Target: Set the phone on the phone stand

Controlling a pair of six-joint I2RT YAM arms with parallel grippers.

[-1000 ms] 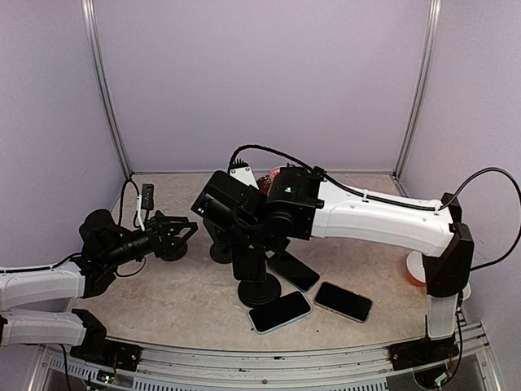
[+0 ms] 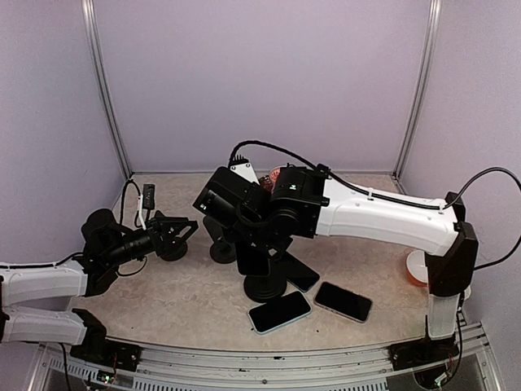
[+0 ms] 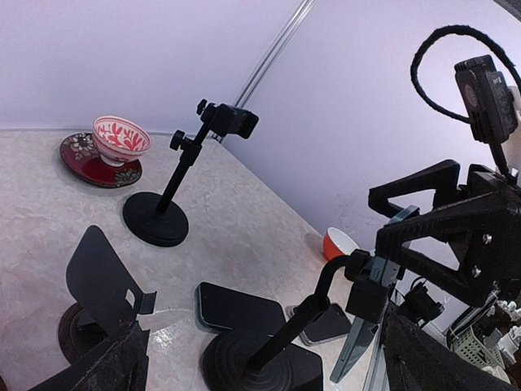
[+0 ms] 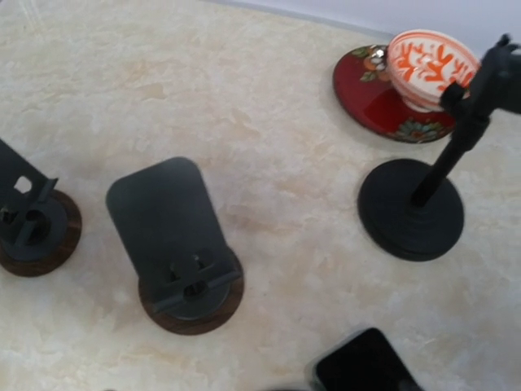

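Note:
A phone (image 3: 355, 350) stands upright at a stand's holder (image 3: 368, 293) on a black round base (image 2: 264, 285). In the left wrist view my right gripper is around the phone's top, fingers on either side; whether it grips tightly I cannot tell. In the top view the arm largely hides it. My left gripper (image 2: 183, 228) is open at the left, nothing between its fingers. Other phones (image 2: 343, 301) lie flat on the table, and black plate stands (image 4: 163, 212) stand behind.
A red plate (image 4: 366, 98) with a patterned bowl (image 3: 121, 134) is at the back, beside another black pole stand (image 4: 411, 208). A bowl (image 2: 415, 267) is at the right. The table's left front is clear.
The phone at the stand, below my right gripper, has shifted slightly in the top view, and the right arm has risen slightly. The left arm stays still.

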